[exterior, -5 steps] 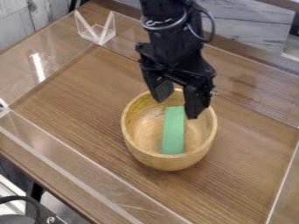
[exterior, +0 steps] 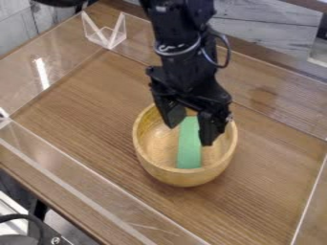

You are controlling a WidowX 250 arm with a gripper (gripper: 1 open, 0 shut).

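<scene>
My black gripper (exterior: 189, 115) hangs over the back part of a round tan bowl (exterior: 185, 171), its two fingers spread open at either side. Inside the bowl lies a long mint-green object (exterior: 189, 146), its upper end just below and between the fingers. Whether the fingertips touch anything is unclear.
The wooden table (exterior: 76, 134) is clear to the left and right of the bowl. A clear plastic object (exterior: 105, 32) stands at the back left. Dark cables show at the lower left corner.
The gripper has shifted slightly to the left and down over the bowl. The bowl and green object look unmoved.
</scene>
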